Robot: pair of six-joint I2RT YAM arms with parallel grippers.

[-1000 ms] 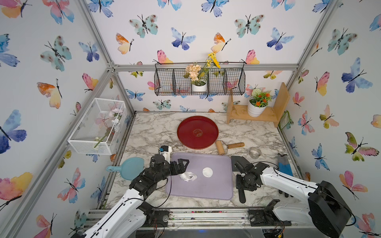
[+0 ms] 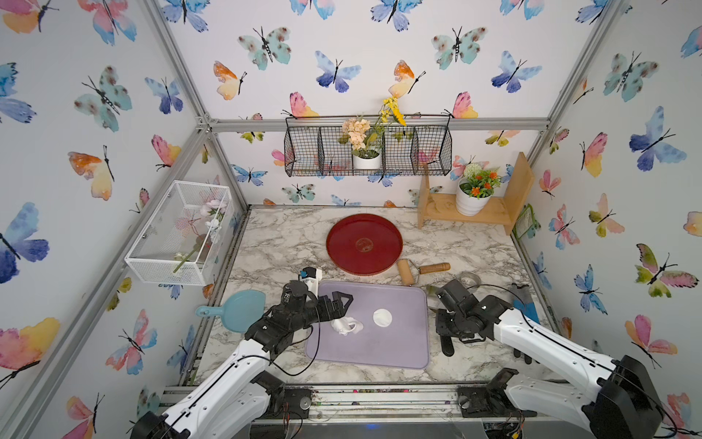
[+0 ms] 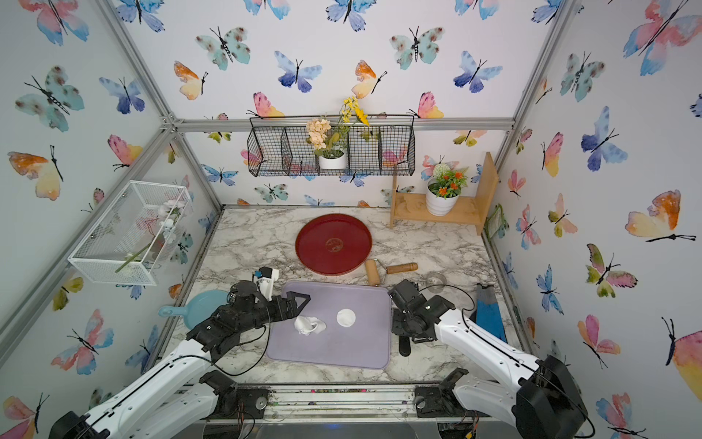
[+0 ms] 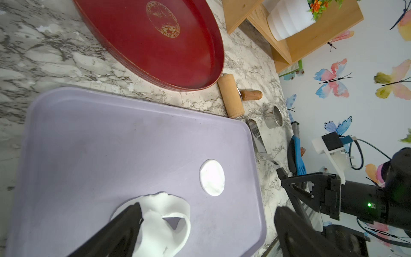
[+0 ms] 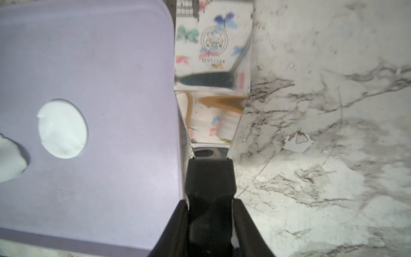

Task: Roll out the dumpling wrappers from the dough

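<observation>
A flat round white dough wrapper (image 2: pixel 382 317) lies on the lavender tray (image 2: pixel 402 355). To its left, a crumpled white dough ring with a hole (image 4: pixel 164 224) rests on the tray. My left gripper hangs open above that ring, nothing between its spread fingers. Along the tray's right edge is a metal scraper; its mirror-like blade (image 5: pixel 212 47) points away and its black handle (image 5: pixel 210 182) sits between the fingers of my right gripper. Whether those fingers press on the handle cannot be made out.
Behind the tray are a red round tray (image 2: pixel 364 243) and a wooden roller (image 2: pixel 406 273). A metal ring cutter (image 4: pixel 273 116) stands to the right of the roller. Blue-handled utensils (image 3: pixel 489 313) lie far right; a blue pan (image 2: pixel 243 310) lies left. Most of the lavender tray is bare.
My right arm has shifted, its gripper now slightly farther back over the scraper, and the visible handle end moved back a little. The left gripper moved slightly right. The dough stays put.
</observation>
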